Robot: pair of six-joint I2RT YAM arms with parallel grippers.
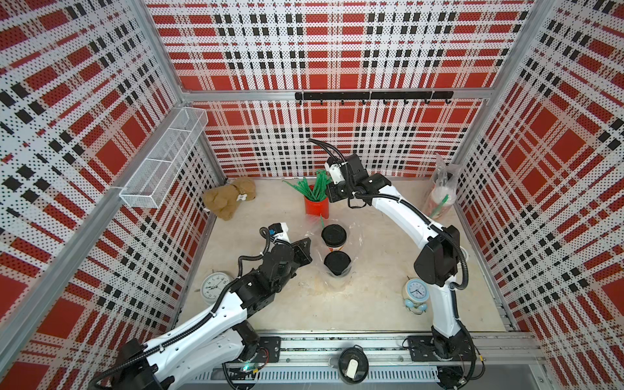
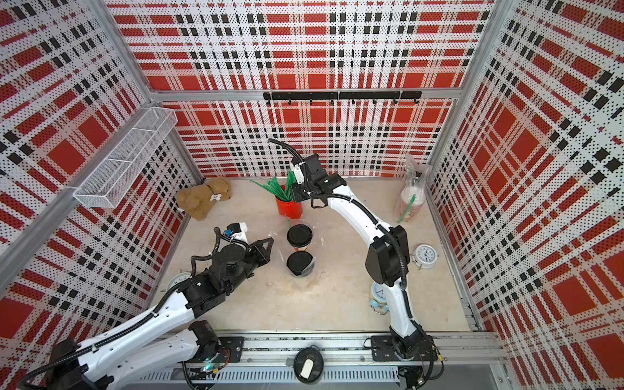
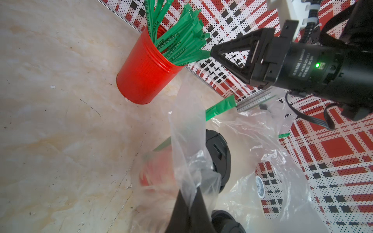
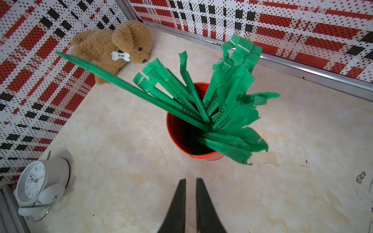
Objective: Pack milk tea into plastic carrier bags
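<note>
A clear plastic bag [image 3: 268, 163] holds two black-lidded cups [image 1: 333, 235] with a green straw [image 3: 219, 106] in the middle of the table. My left gripper is shut on the bag's edge at its left side. Behind stands a red bucket [image 3: 138, 73] of green wrapped straws [image 4: 233, 97]. My right gripper is raised just beside and over the bucket, its fingers slightly parted with nothing seen between them.
A bagged drink [image 2: 409, 201] stands at the back right. A plush dog [image 4: 97, 50] lies at the back left. Clocks [image 1: 416, 291] sit near both sides. A wire basket [image 1: 162, 159] hangs on the left wall.
</note>
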